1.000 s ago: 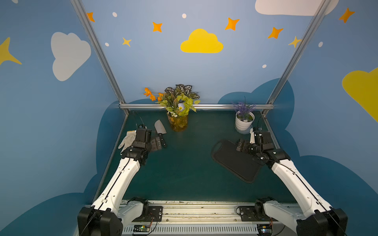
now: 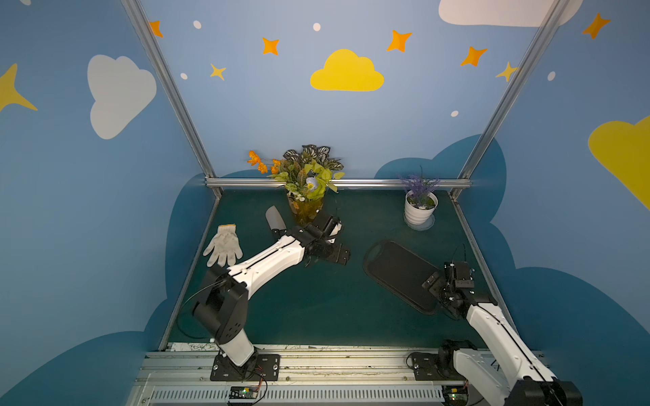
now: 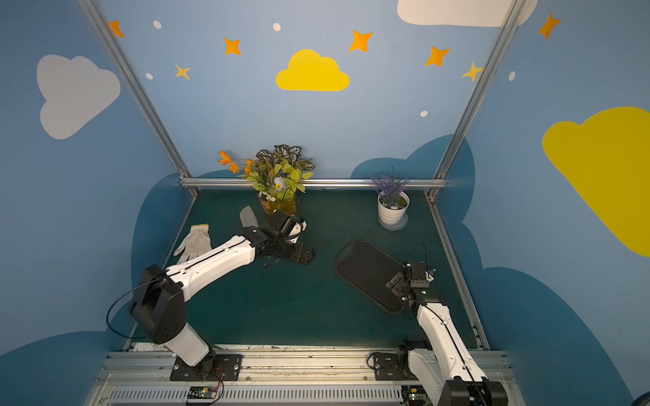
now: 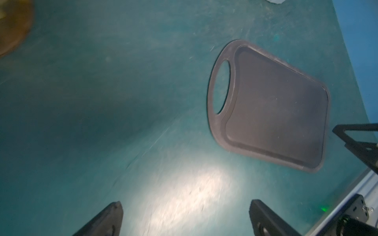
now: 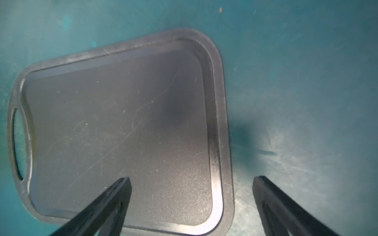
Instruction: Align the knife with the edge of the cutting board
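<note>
The black cutting board point(image 2: 401, 274) lies on the right half of the green table, its handle end toward the back left. The knife's grey blade point(image 2: 274, 218) shows beside the flower vase in the top views; its handle is mostly hidden behind the left arm. My left gripper hangs open over the table, left of the board, with nothing between its fingers. My right gripper is open and empty above the board's right end.
A vase of flowers point(image 2: 306, 179) stands at the back left, a potted lavender point(image 2: 419, 211) at the back right. A white glove point(image 2: 223, 245) lies at the left edge. The front middle is clear.
My left arm has swung rightward across the knife toward the middle. My right gripper has moved toward the front and right over the board.
</note>
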